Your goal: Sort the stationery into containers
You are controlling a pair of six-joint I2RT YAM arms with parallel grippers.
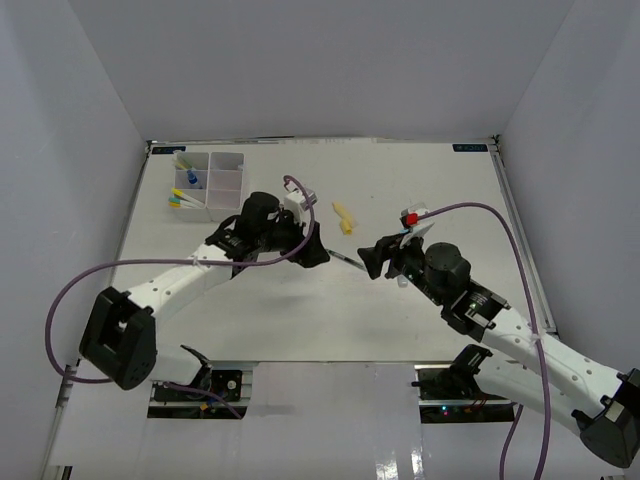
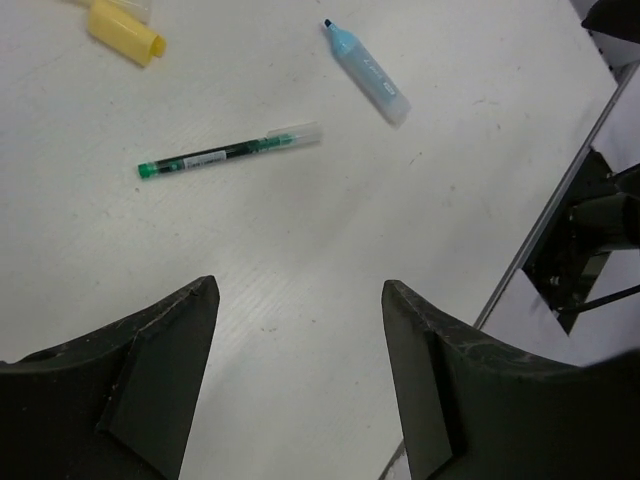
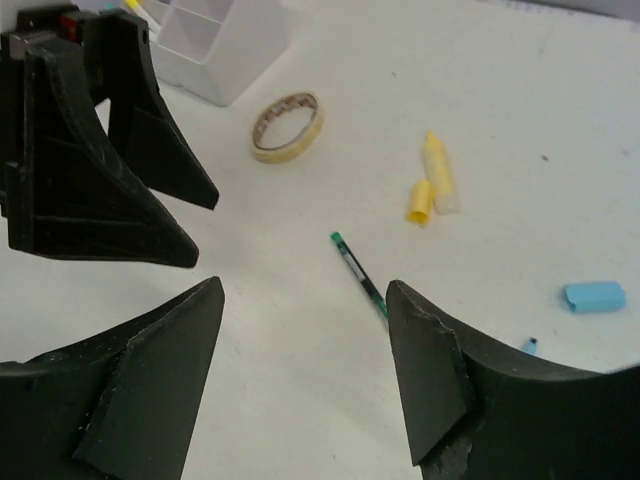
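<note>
A dark pen with green ends [image 2: 230, 153] lies on the white table in the left wrist view, its clear cap pointing right. In the top view it lies between the two grippers, partly covered. My left gripper is open and empty, with bare table between its fingers. My right gripper also stands open with nothing held; its right finger overlaps the pen's near end in view. A yellow marker [image 3: 438, 175] lies beside its yellow cap [image 3: 420, 203]. An uncapped light-blue marker [image 2: 368, 75] and a blue cap [image 3: 594, 297] lie apart. The white divided container [image 1: 226, 213] holds several pens.
A tape roll [image 3: 287, 128] lies near the container. Both arms are close together over the middle of the table. The table's back right area is clear in the top view.
</note>
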